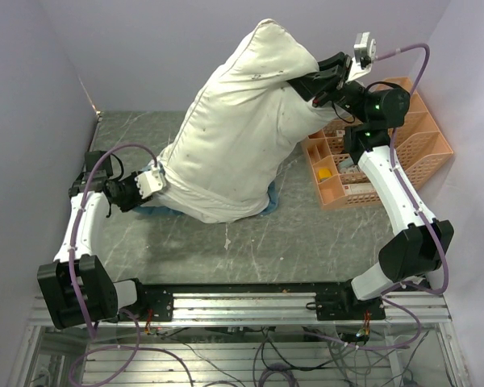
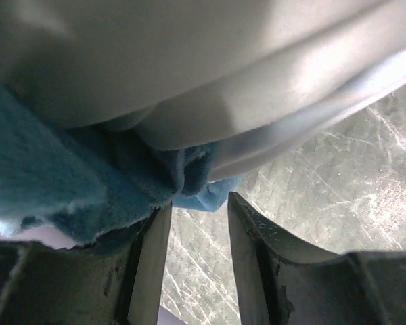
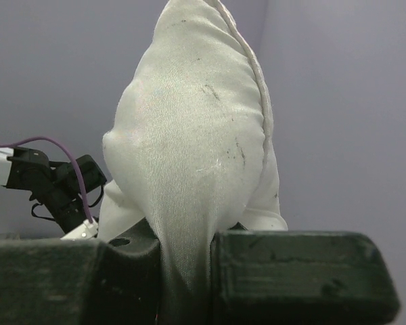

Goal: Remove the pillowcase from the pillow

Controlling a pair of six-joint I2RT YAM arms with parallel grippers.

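A large white, pillow-shaped bundle (image 1: 234, 129) slants up from the table in the top view, its corner bunched in my right gripper (image 1: 308, 85). The right wrist view shows white cloth (image 3: 189, 149) pinched between the fingers. Soft blue fabric (image 1: 272, 197) peeks from under the bundle's lower end. At that end's left side is my left gripper, its fingertips apart. Blue fabric (image 2: 61, 169) hangs over its left finger, below white folds (image 2: 189, 115). Which layer is the pillowcase, I cannot tell.
An orange compartment organizer (image 1: 332, 193) stands at the right, partly behind the right arm. The grey table (image 1: 250, 254) is bare in front of the bundle. Walls enclose the back and both sides.
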